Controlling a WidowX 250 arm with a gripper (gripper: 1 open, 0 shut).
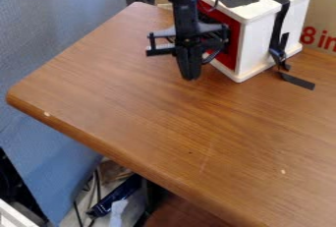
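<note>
My black gripper hangs from the arm over the far part of the wooden table, pointing down just in front of a white box with a red front panel. Its fingers look close together, but whether anything is between them is too small to tell.
Black straps run over the box and down its right side onto the table. A cardboard box stands behind at the right. A grey-blue panel lines the left, with cables and bags below the table edge. The near and left tabletop is clear.
</note>
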